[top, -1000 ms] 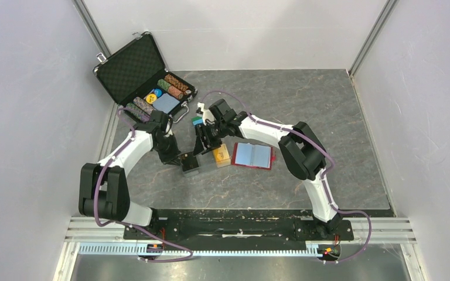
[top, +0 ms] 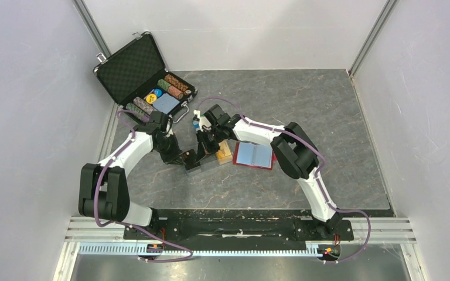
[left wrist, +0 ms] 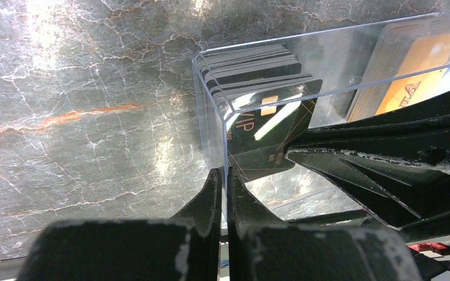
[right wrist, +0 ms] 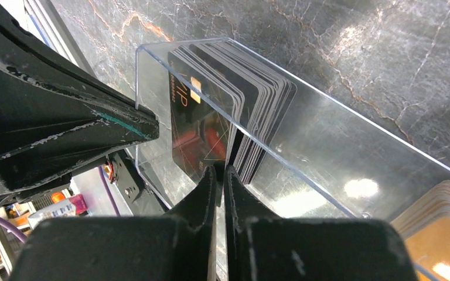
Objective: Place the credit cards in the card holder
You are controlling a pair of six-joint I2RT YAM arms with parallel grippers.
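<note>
A long clear plastic box (right wrist: 328,134) lies on the table. At its left end leans a stack of black cards (left wrist: 252,63), with a front card marked VIP (left wrist: 266,126) tilted ahead of it. My left gripper is shut on the box's left end wall. Inside the box my right gripper is shut, fingertips at the edge of the VIP card; whether that thin edge lies between them I cannot tell. An open red-edged holder with pale blue panels (top: 254,154) lies to the right, partly under the right arm.
Orange cards (left wrist: 419,70) fill the box's other end. Behind the left arm, an open case (top: 132,67) holds chips and pale blue cards (top: 166,103). The right side of the table is otherwise clear.
My right gripper has moved left and down to the black cards, and the box has shifted slightly right. My left gripper has stayed almost still.
</note>
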